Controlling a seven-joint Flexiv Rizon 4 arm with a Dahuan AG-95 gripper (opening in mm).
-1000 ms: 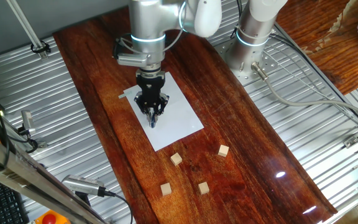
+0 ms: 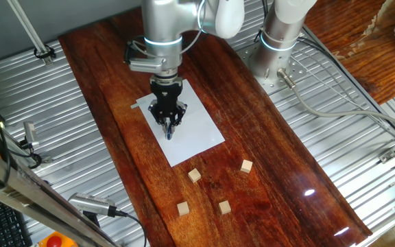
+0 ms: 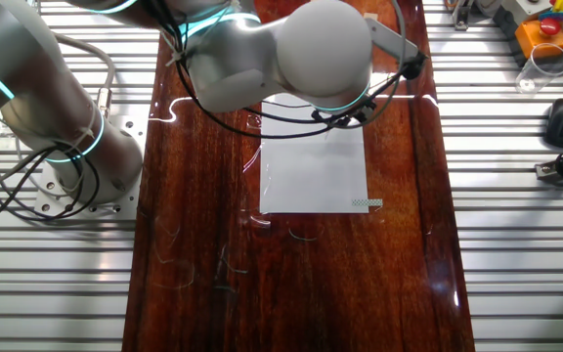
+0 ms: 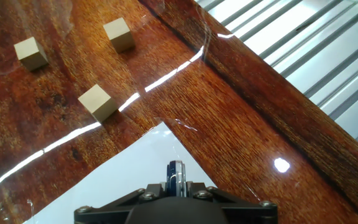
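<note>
A white sheet of paper [image 2: 196, 127] lies flat on the dark wooden table. Over it my gripper [image 2: 169, 125] points downward, shut on a slim, dark blue, shiny pen-like object [image 4: 175, 177]. In the wrist view this object sticks out forward between the fingers, in front of the sheet's corner [image 4: 148, 152]. Whether its tip touches the paper cannot be told. Exterior view 2 has the arm covering the gripper, while the near part of the sheet [image 3: 311, 181] shows there, with no clear marks on it.
Several light wooden cubes, among them one near the sheet [image 2: 195, 175] and one farther right [image 2: 246, 166], stand apart on the table [image 2: 280, 185]. A small patterned strip [image 3: 367, 202] lies at the sheet's edge. Bare wood surrounds the paper.
My gripper and the object in it have shifted very slightly over the paper. The sheet and cubes have stayed in place.
</note>
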